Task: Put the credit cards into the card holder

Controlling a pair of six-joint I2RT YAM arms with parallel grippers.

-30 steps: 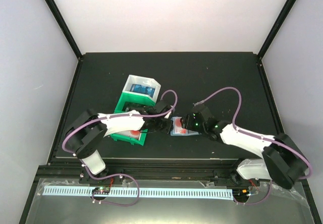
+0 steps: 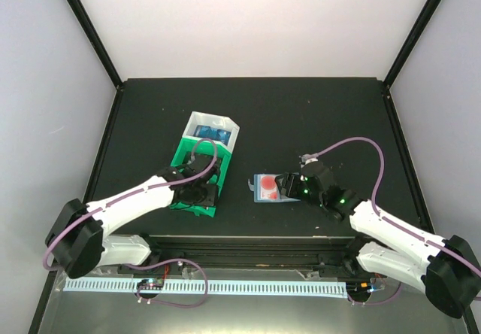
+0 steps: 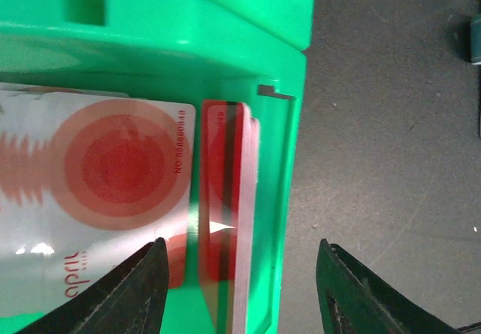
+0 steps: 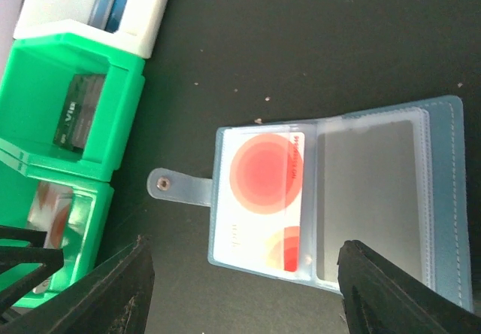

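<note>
The blue card holder (image 4: pixel 440 198) lies open on the table, its snap tab pointing left. A white card with a red circle (image 4: pixel 263 191) sits inside its left clear pocket; the right pocket shows grey. Over the lower green bin my left gripper stands open, nothing between its fingers. Below it in that bin are more white-and-red cards (image 3: pixel 113 176), some flat and some standing on edge (image 3: pixel 244 221) along the right wall. My right gripper is open over the right half of the holder, apart from the card.
The green bins (image 2: pixel 180 153) and a white bin (image 2: pixel 233 127) stand in a row on the left. Dark cards (image 4: pixel 80 112) lie in the middle bin, blue cards (image 2: pixel 213 133) in the white one. Bare black table (image 2: pixel 316 116) spreads behind the holder.
My left gripper has left the holder and moved left over the lower green bin. The right gripper has shifted slightly. The pocketed card stays put.
</note>
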